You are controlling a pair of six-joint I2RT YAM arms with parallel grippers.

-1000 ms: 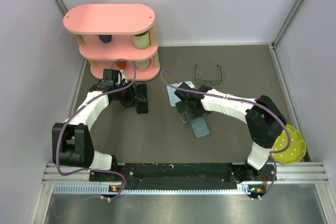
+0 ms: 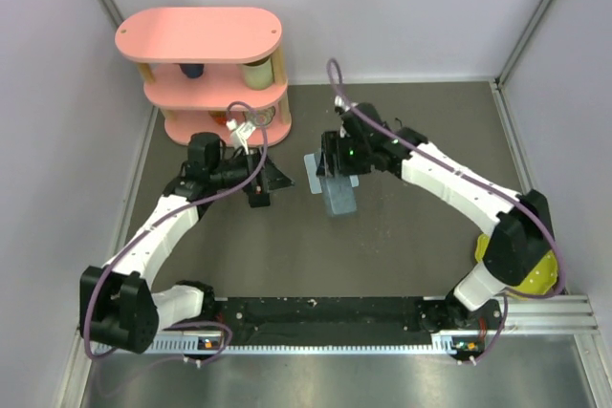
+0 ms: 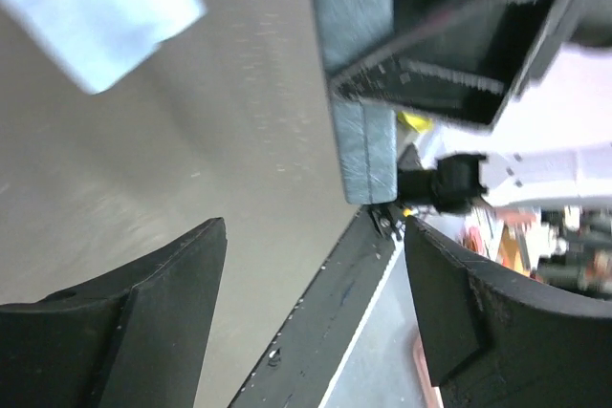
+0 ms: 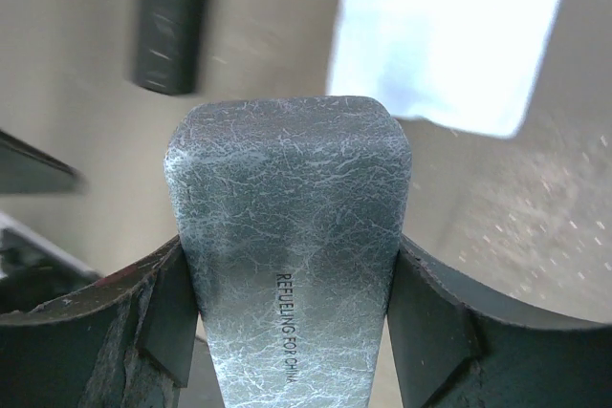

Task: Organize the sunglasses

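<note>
A grey sunglasses case (image 4: 287, 265) printed "REFUELING FOR CHINA" is held roughly level by my right gripper (image 2: 333, 164), whose fingers clasp its sides above the table centre. A pale cloth (image 4: 440, 35) lies under and behind it. My left gripper (image 2: 263, 171) is over a black case (image 2: 259, 196) left of the cloth, its fingers (image 3: 124, 322) apart with nothing seen between them. The glasses seen earlier at the back right are hidden behind my right arm in the top view.
A pink three-tier shelf (image 2: 199, 33) with containers stands at the back left. A yellow dotted dish (image 2: 531, 274) is at the right edge, partly under the right arm. The front middle of the table is clear.
My right gripper has raised the grey case off the table, moving it up and back. My left gripper has shifted slightly right and risen over the black case.
</note>
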